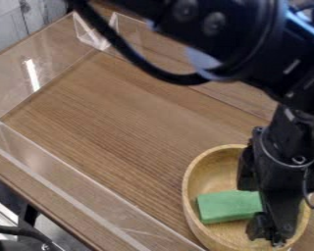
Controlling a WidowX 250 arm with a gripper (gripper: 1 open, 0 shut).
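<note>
A round wooden bowl (196, 182) sits at the bottom right of the table, holding a green block (227, 206). My black gripper (271, 209) is over the right part of the bowl, its fingertips down inside it beside the block's right end, open. Part of the bowl and block is hidden behind the gripper.
The wooden table (94, 127) is clear to the left and middle. Clear plastic edging runs along its left and front edges. A small clear holder (94, 31) stands at the back left. The arm covers most of the upper right.
</note>
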